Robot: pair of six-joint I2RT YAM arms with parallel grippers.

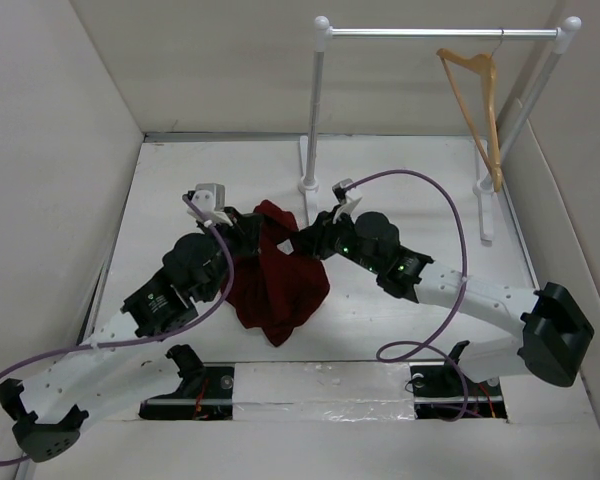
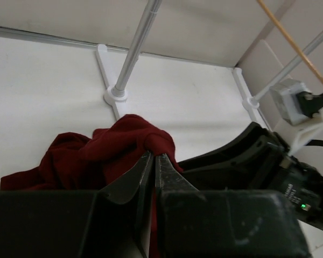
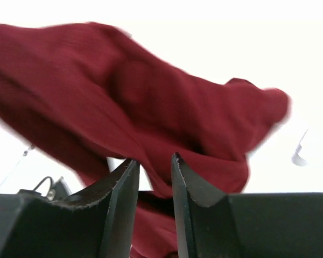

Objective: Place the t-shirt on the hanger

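Note:
The dark red t-shirt (image 1: 280, 295) is bunched and partly lifted between my two grippers, its lower part over the white floor. My left gripper (image 1: 250, 225) is shut on a pinch of it, seen at the fingertips in the left wrist view (image 2: 155, 156). My right gripper (image 1: 305, 240) is at the shirt's right side; in the right wrist view its fingers (image 3: 196, 188) stand part open with red cloth between and beyond them. The wooden hanger (image 1: 485, 80) hangs from the rack's bar at the upper right.
The white rack (image 1: 430, 33) stands at the back, with feet on the floor behind the shirt and at the right (image 1: 485, 215). Side walls enclose the area. Floor is clear at the back left and between the rack's feet.

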